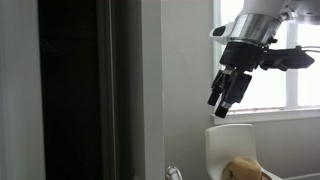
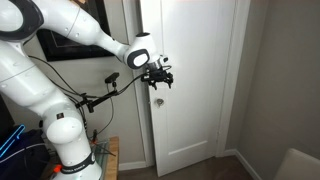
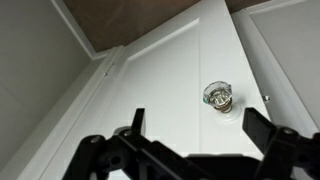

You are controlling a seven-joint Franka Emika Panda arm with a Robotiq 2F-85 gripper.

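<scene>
A white panelled door fills the middle of exterior view 2, its round knob near the left edge. In the wrist view the clear glass knob stands out from the white door, close to the door's edge. My gripper is open, and nothing lies between its fingers. The knob appears above the gap between the fingertips, apart from both of them. Over in exterior view 1, the gripper hangs pointing down and left, in front of the window. The knob is partly visible there, at the bottom edge.
A white chair holding a round tan object stands below the gripper in exterior view 1. On the left is a dark opening beside a pale upright panel. A wooden surface lies by the arm's base.
</scene>
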